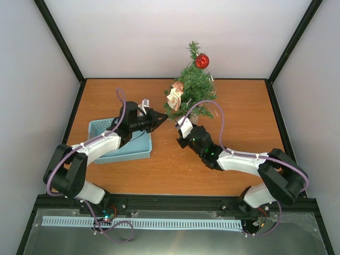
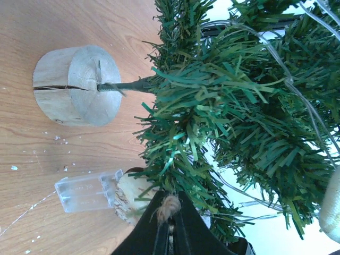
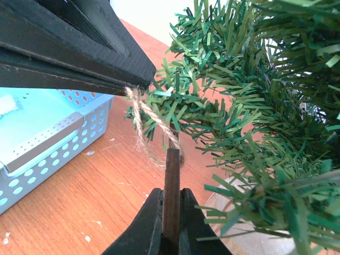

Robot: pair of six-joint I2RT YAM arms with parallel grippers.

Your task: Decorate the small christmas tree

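The small green tree [image 1: 197, 84] stands in a cracked wooden base [image 2: 79, 85]. A wooden slice ornament with a bark edge is seen edge-on in the right wrist view, held in my right gripper, which is shut on it. Its twine loop [image 3: 141, 125] stretches up to my left gripper. In the left wrist view the left fingertips are close together around the twine, near the lower branches; I cannot tell whether they have fully shut on it. A red ball [image 1: 202, 61] and a beige ornament [image 1: 175, 95] hang on the tree.
The light blue basket [image 1: 130, 154] lies under the left arm. A clear plastic piece [image 2: 85, 191] shows in the left wrist view. A string of wire [image 2: 289, 82] runs through the branches. The table [image 1: 239, 125] is clear on the right.
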